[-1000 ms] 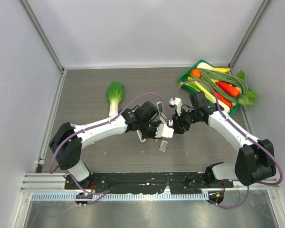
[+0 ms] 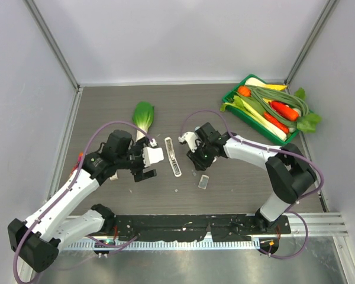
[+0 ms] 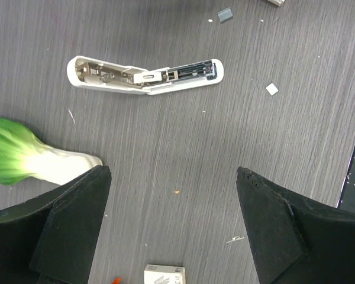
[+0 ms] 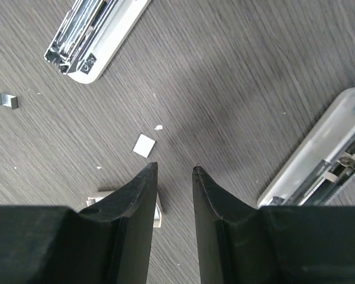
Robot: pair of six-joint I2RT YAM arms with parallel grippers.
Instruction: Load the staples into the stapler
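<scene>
A white stapler [image 2: 173, 157] lies swung open on the table, its metal channel [image 3: 195, 71] facing up in the left wrist view; whether staples sit inside, I cannot tell. A second open stapler [image 4: 319, 151] with a blue-grey part lies at the right wrist view's right edge, mostly hidden under the right arm in the top view. A small pale box [image 2: 203, 181] lies in front of it. My left gripper is open and empty, left of the white stapler. Between the staplers, my right gripper stands narrowly open, with only table showing between its fingertips.
Two small pieces [image 4: 144, 145] [image 3: 272, 89] lie near the white stapler. A leafy vegetable [image 2: 143, 118] lies behind the left gripper. A green basket of vegetables [image 2: 276, 141] stands back right. The table's front middle is mostly free.
My left arm has drawn off to the left from the middle, uncovering the white stapler. My right gripper has moved left and now covers most of the second stapler.
</scene>
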